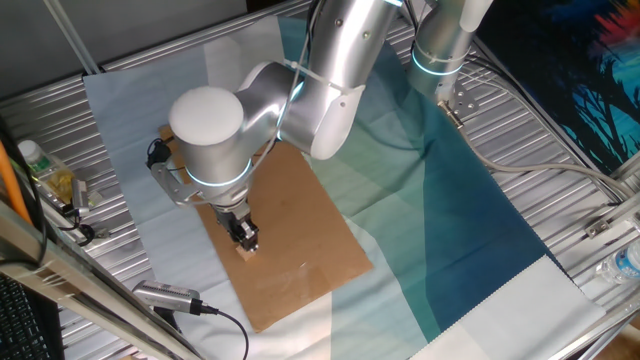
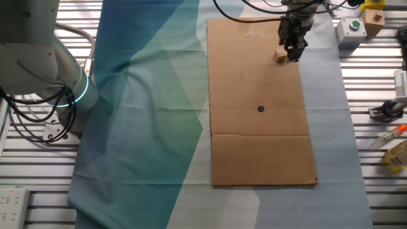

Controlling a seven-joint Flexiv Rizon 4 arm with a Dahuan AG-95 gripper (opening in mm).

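Note:
A small wooden block (image 2: 280, 55) lies on the brown cardboard sheet (image 2: 254, 159), close to the sheet's edge. My dark gripper (image 2: 293, 51) points down right beside the block in exterior view 2; whether they touch cannot be made out. From exterior view 1, the gripper (image 1: 245, 238) partly covers the block (image 1: 246, 256), of which only a little shows. The fingers are small and dark in both views, so the gap between them is unclear.
A dark round spot (image 2: 261, 109) marks the cardboard. Beside the cloth stand a grey box with a green button (image 2: 350, 30), another wooden block (image 2: 373, 21) and bottles (image 2: 395, 156). A cylindrical device (image 1: 168, 297) with a cable sits near the sheet. Most of the cardboard is clear.

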